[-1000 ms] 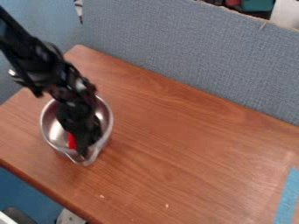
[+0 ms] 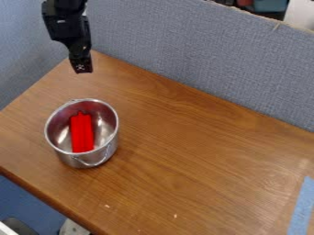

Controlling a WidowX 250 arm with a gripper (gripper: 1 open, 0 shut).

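A red block (image 2: 83, 133) lies inside a steel pot (image 2: 106, 145) on the left of the wooden table. My gripper (image 2: 81, 66) is raised at the top left, above and behind the pot and apart from it, open, with nothing visible between its fingers.
Grey padded walls border the table (image 2: 196, 165) at the back and left. The middle and right of the table are clear. A blue strip (image 2: 298, 207) is at the right edge.
My gripper has moved out of the pot, up and toward the back. The red block is in the pot, now fully visible.
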